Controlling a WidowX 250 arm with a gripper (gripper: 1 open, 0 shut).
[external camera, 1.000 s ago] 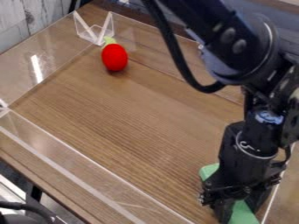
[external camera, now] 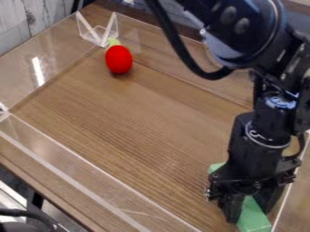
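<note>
My gripper (external camera: 242, 198) is low at the bottom right of the camera view, shut on a green object (external camera: 252, 219) that is largely hidden behind its black fingers. A red, rounded object (external camera: 119, 60) rests on the wooden table at the upper left, with a small light-green item (external camera: 112, 43) just behind it, well apart from my gripper.
A white wire-like or clear frame (external camera: 94, 29) stands at the back left. The middle of the wooden table (external camera: 133, 127) is bare. A clear edge runs along the near left, with dark cables beyond it at the bottom left.
The wrist and gripper have risen slightly over the last second, with the green object still in the fingers. The red object has not moved.
</note>
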